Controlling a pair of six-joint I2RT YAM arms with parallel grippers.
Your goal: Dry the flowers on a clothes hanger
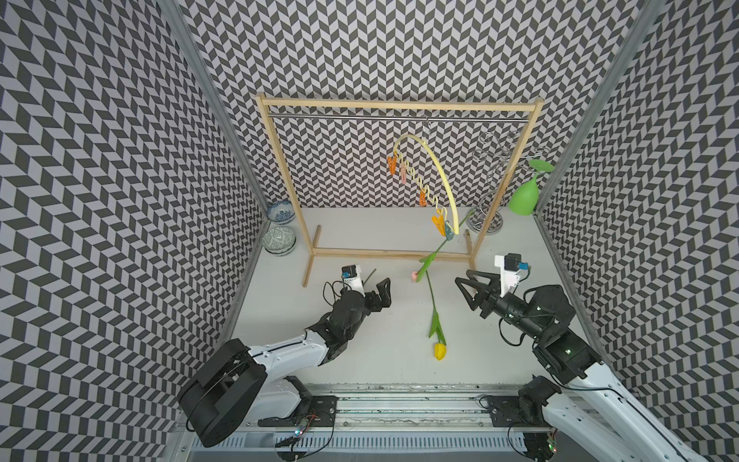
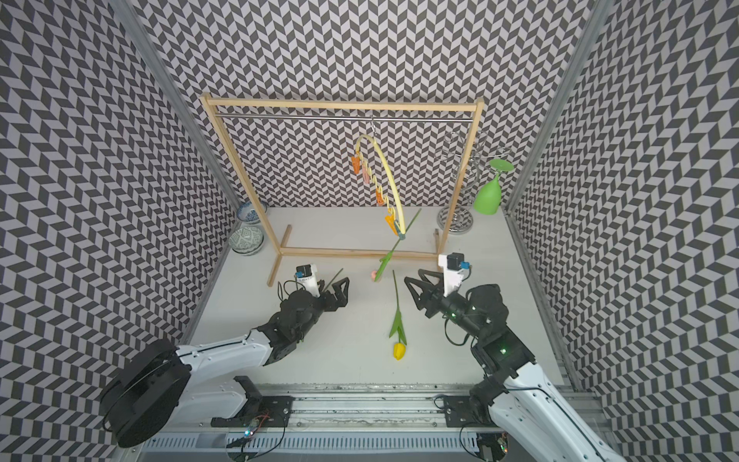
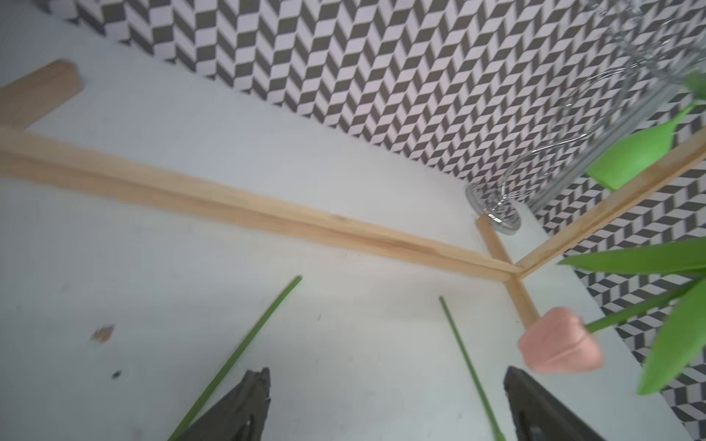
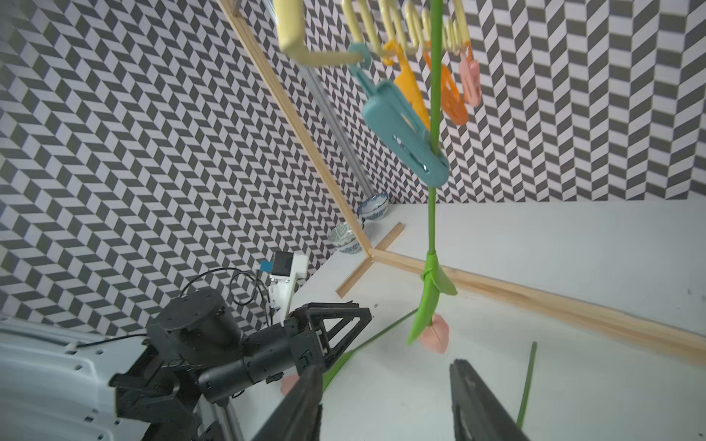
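A yellow hanger (image 1: 445, 178) hangs from the rack's bar, with orange clips and a teal clip (image 4: 404, 132) along its lower rail. The teal clip grips the stem of a pink tulip (image 4: 435, 334), which dangles head down, free of both grippers. On the table lies a yellow tulip (image 1: 439, 351), stem toward the rack. A second pink tulip lies to the left, mostly behind the left arm; its stem (image 3: 242, 347) shows in the left wrist view. My left gripper (image 1: 386, 295) is open and empty above that stem. My right gripper (image 1: 465, 295) is open and empty, right of the hanging tulip.
The wooden rack (image 1: 369, 253) stands across the back of the table. Two bowls (image 1: 278, 240) are at the far left. A metal stand (image 1: 485, 221) and a green vase-like object (image 1: 524, 197) are at the back right. The front middle has free room.
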